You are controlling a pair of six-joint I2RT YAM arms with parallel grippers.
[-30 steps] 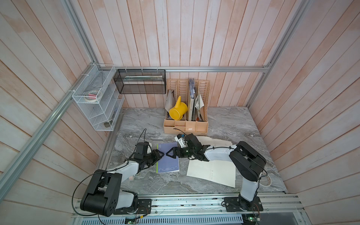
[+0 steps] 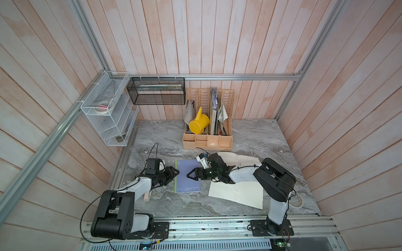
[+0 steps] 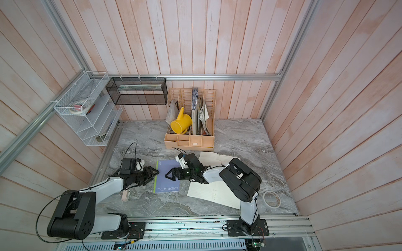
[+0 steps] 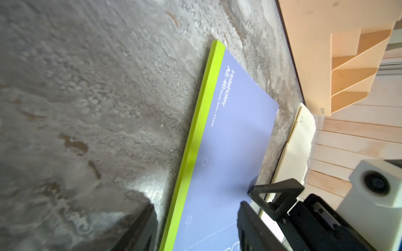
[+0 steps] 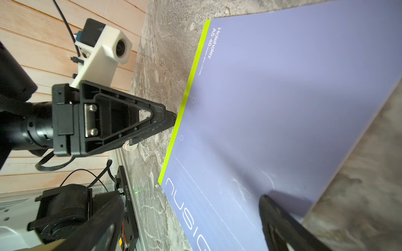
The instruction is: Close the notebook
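The purple notebook (image 2: 184, 182) lies flat on the marble table, cover up, lime spine on the left; its lettering shows in both wrist views. My left gripper hovers at the spine side, open, with nothing between its fingers. My right gripper is over the cover near its right edge, fingers apart in the right wrist view, a finger shadowed on the cover; nothing shows held between them.
Loose cream paper sheets (image 2: 234, 196) lie right of the notebook, partly under the right arm. A wooden organizer (image 2: 207, 142) with a yellow watering can (image 2: 199, 123) stands behind. A tape roll (image 3: 272, 205) lies at the front right.
My left gripper has moved a little to the left, toward the spine side and off the cover. My right gripper has shifted very slightly; the notebook looks nearly unchanged.
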